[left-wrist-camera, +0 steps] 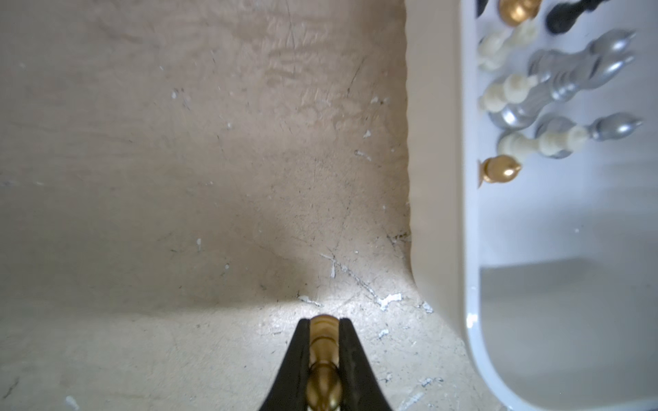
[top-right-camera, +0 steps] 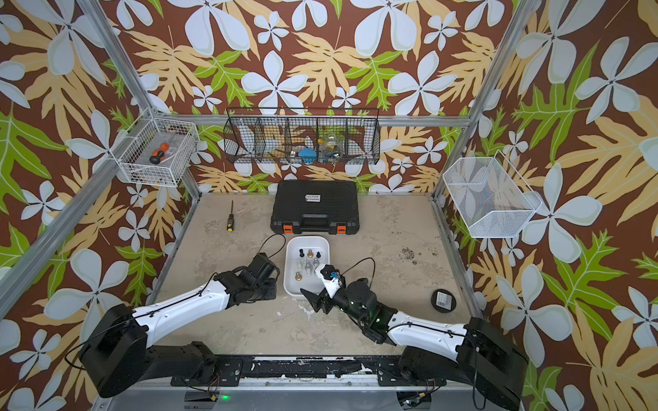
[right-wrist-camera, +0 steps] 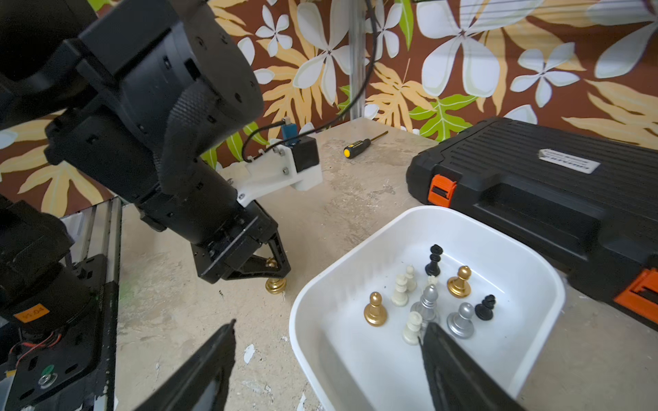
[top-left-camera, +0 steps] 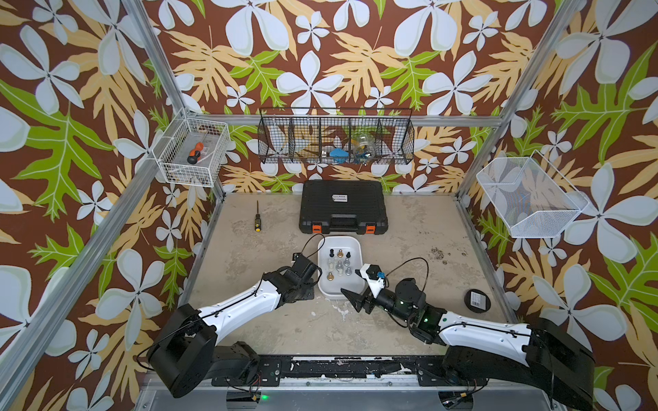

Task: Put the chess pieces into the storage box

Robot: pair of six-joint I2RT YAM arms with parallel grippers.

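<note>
Pinched between the fingertips of my left gripper is a gold chess piece [right-wrist-camera: 275, 284], just left of the white storage box [left-wrist-camera: 473, 274] and close to the tabletop. Whether its base touches the table I cannot tell. Several pieces stand in the box, among them a gold pawn [right-wrist-camera: 375, 309], a silver piece [right-wrist-camera: 461, 320], a white piece [right-wrist-camera: 412, 327] and a black piece [right-wrist-camera: 434, 260]. My right gripper is open, its fingers spread at the near side of the box, nothing between them.
Behind the box lies a black case [top-left-camera: 342, 198] with orange latches. A screwdriver [top-left-camera: 257, 216] rests at the back left, and a black disc [top-left-camera: 477, 300] at the right. Bare tabletop spreads on both sides.
</note>
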